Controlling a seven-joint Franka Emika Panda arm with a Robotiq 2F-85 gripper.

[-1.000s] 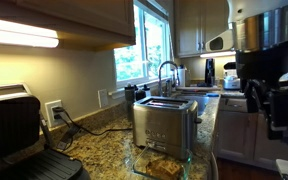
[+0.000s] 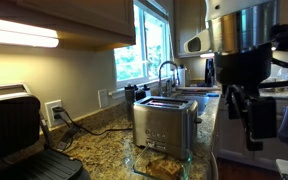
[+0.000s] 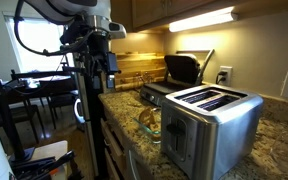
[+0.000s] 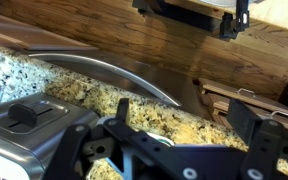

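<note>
My gripper [image 2: 273,127] hangs in the air at the right of the first exterior view, out past the counter's edge. Its black fingers [image 4: 109,135] stand wide apart at the bottom of the wrist view, open with nothing between them. A silver toaster [image 2: 164,122] stands on the granite counter; the second exterior view shows its empty-looking slots, and part of the toaster [image 4: 29,125] appears at lower left in the wrist view. Beside it sits a clear glass dish [image 2: 187,169] holding browned bread [image 2: 164,166]. The gripper is apart from all of these.
An open black grill press [image 2: 14,130] stands on the counter near the wall outlet [image 2: 55,112]. Low cabinets [image 2: 242,133] and a wooden floor [image 4: 174,75] lie below the counter's edge. Upper cabinets [image 2: 69,15] overhang the back.
In the first exterior view my gripper has moved left and toward the camera, appearing larger. The toaster, dish and bread have stayed where they were.
</note>
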